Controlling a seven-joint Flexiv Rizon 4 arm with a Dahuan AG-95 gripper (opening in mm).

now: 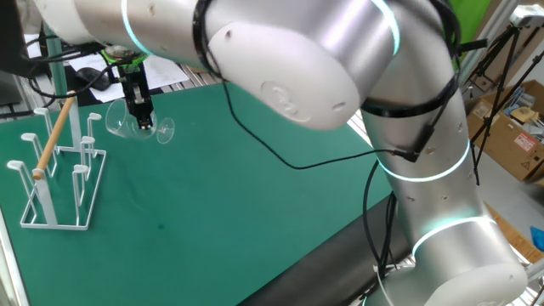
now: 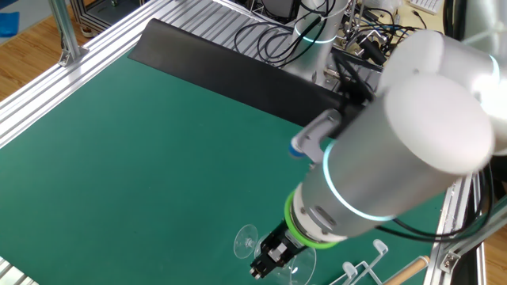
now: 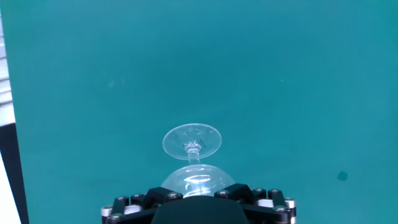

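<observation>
A clear stemmed glass is held on its side in my gripper, its round foot [image 1: 166, 130] pointing away from the rack in exterior view 1. My gripper [image 1: 144, 125] is holding the glass above the table, its fingers overlapping the bowl's stem end. From above, exterior view 2 shows the glass foot [image 2: 245, 241] on one side of the gripper [image 2: 259, 269] and the bowl on the other. In the wrist view the stem [image 3: 194, 155] points up the frame, and black finger parts [image 3: 163, 195] flank the bowl [image 3: 198, 179]. They press on the glass.
A white wire rack [image 1: 55, 226] with upright prongs and a wooden handle [image 1: 53, 140] stands close beside the bowl. The green tabletop [image 1: 221, 204] is bare across the middle. A black strip [image 2: 230, 83] borders the table on the robot's base side.
</observation>
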